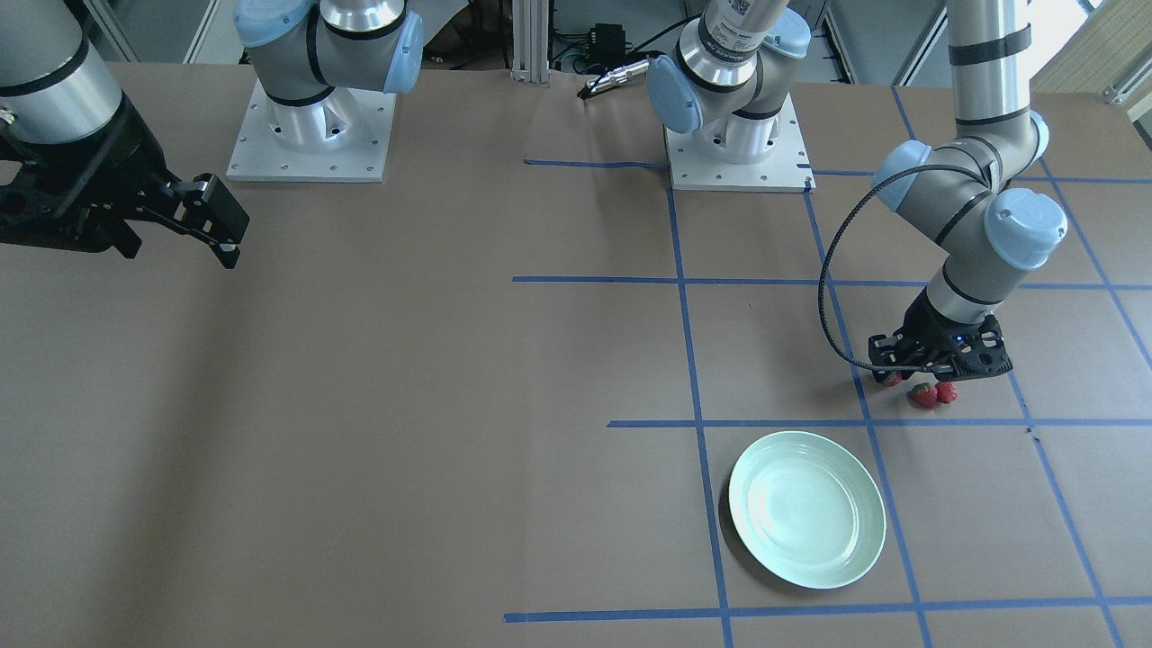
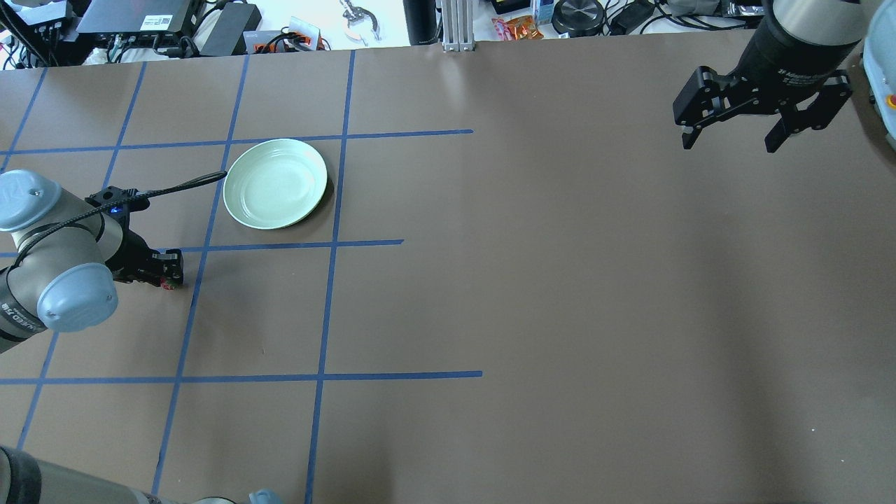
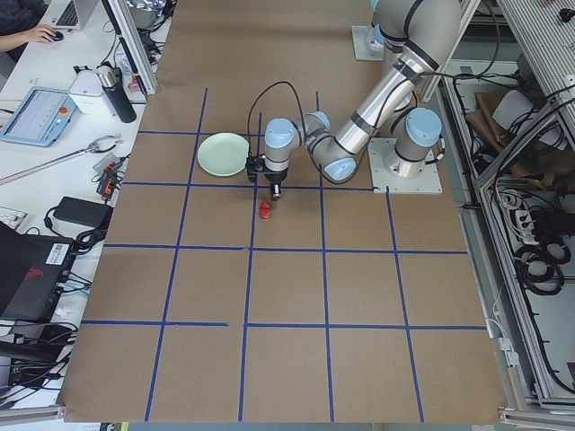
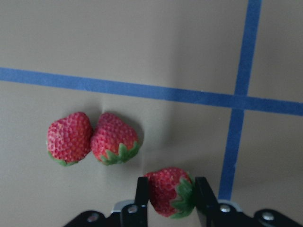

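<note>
My gripper is down at the table, its two black fingers closed against either side of a strawberry [image 4: 166,191] with a green cap. In the front view the gripper [image 1: 896,373] largely hides that berry. Two more strawberries [image 4: 68,138] [image 4: 115,141] lie side by side, up and left of it in the wrist view; in the front view they are the red berries [image 1: 924,395] near it. A pale round plate [image 1: 807,509] rests empty on the table, nearer the front camera.
Blue tape [image 1: 691,356] marks a grid on the table. Another arm's black gripper [image 2: 756,109] hangs over the far side, and other arm bases [image 1: 313,157] stand at the back. The middle of the table is clear.
</note>
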